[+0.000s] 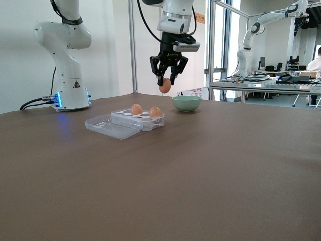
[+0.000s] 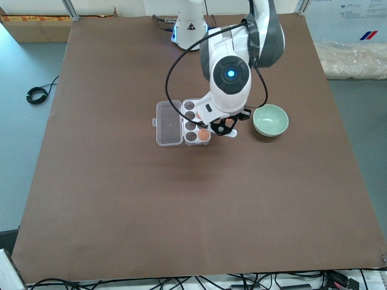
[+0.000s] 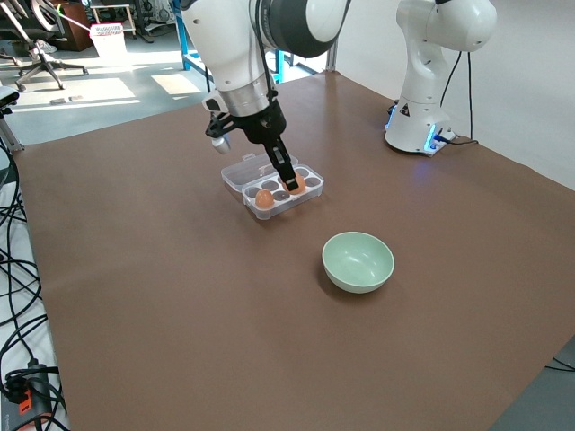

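My gripper (image 1: 166, 75) is shut on a brown egg (image 1: 165, 86), held in the air above and beside a clear plastic egg box (image 1: 142, 122) with its lid (image 2: 169, 124) open. Two more brown eggs (image 1: 136, 110) sit in the box. In the left view the gripper (image 2: 225, 127) hangs between the box and a pale green bowl (image 2: 270, 120); in the right view the arm hides part of the box, and the bowl (image 3: 358, 262) stands apart from it.
The brown table (image 2: 199, 211) is clear in front and around the bowl. A white arm base (image 1: 70, 98) with cables stands at the back. Cables (image 2: 66, 284) run along the near edge, off the tabletop.
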